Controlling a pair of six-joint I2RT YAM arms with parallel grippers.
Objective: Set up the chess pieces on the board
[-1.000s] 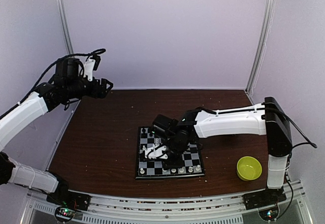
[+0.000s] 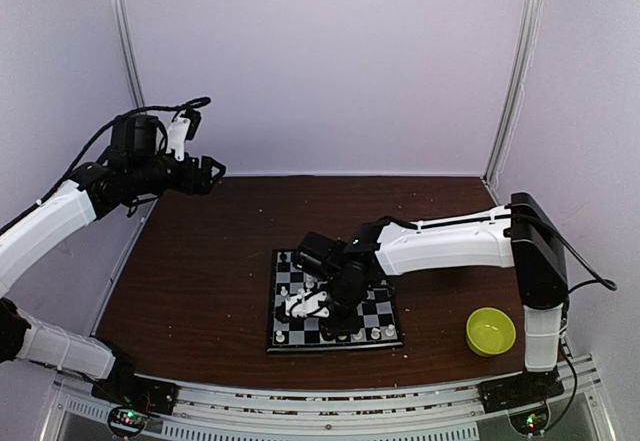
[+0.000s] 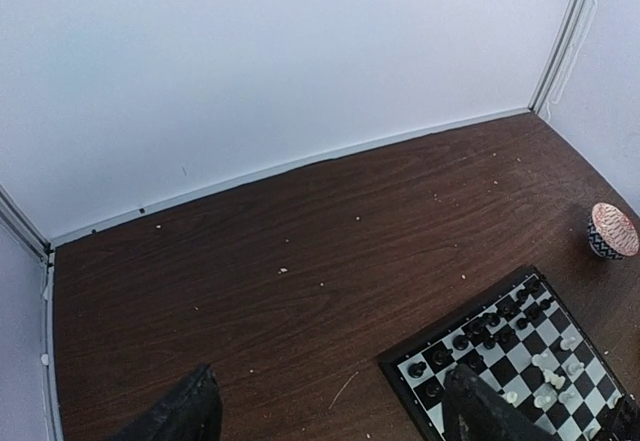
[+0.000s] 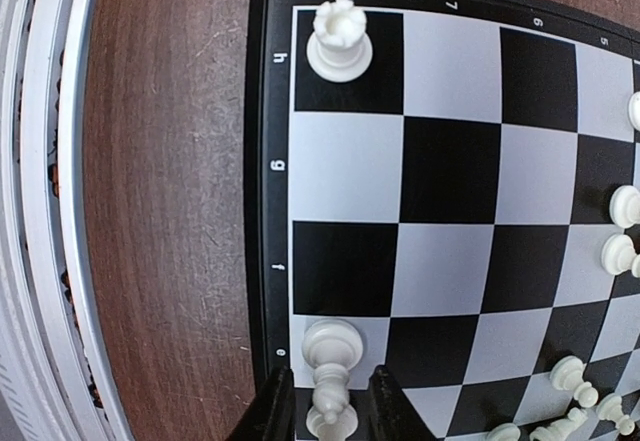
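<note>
The chessboard (image 2: pixel 284 336) lies near the table's front edge, carrying black pieces (image 3: pixel 440 356) along its back side and several white ones. In the right wrist view a white rook (image 4: pixel 340 41) stands on the h8 corner square. On the e square of the same row is a tall white piece (image 4: pixel 332 346). My right gripper has its fingers apart on either side of this piece's top, with gaps showing; another white base (image 4: pixel 332 426) shows just beyond, partly cut off. High over the back left, my left gripper (image 2: pixel 214 173) is open and empty.
Several white pieces lie or stand loosely mid-board, some tipped over, such as a white pawn (image 4: pixel 572 379). A yellow-green bowl (image 2: pixel 490 331) sits at the right. The table's left and back are bare.
The right arm's elbow has shifted slightly left, while its wrist has stayed over the board with only a slight shift. The left arm has stayed still.
</note>
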